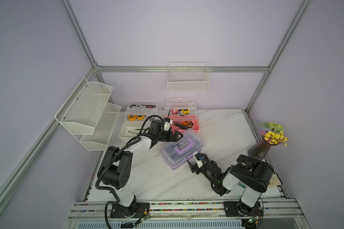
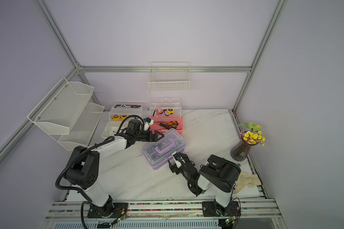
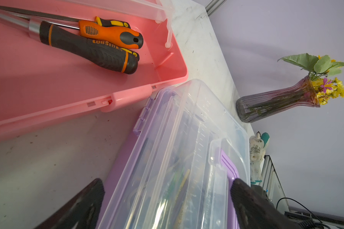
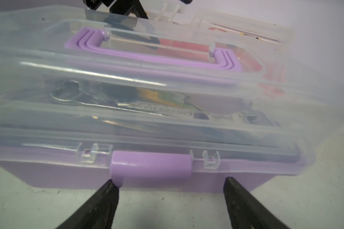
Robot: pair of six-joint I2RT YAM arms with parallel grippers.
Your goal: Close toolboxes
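Note:
A purple toolbox [image 1: 171,164] sits mid-table with its clear lid [image 1: 187,139] lowered over the base. On its front, the purple latch [image 4: 151,169] shows between two clear hinge clips. Just in front of that latch is my right gripper, its fingers parted with nothing held. Over the box's back left side my left gripper stands open, a finger on each side of the lid in the left wrist view. Behind, a pink toolbox [image 1: 195,124] with screwdrivers stands with its lid [image 1: 180,103] raised. A white toolbox [image 1: 124,131] is also open, partly covered by my left arm.
At the right edge stands a vase [image 1: 259,148] with yellow flowers. A white mesh rack [image 1: 89,110] hangs on the left wall, a wire basket [image 1: 188,81] on the back wall. The table's right part is clear except for the vase, and a tan cloth and a bottle near the front corner.

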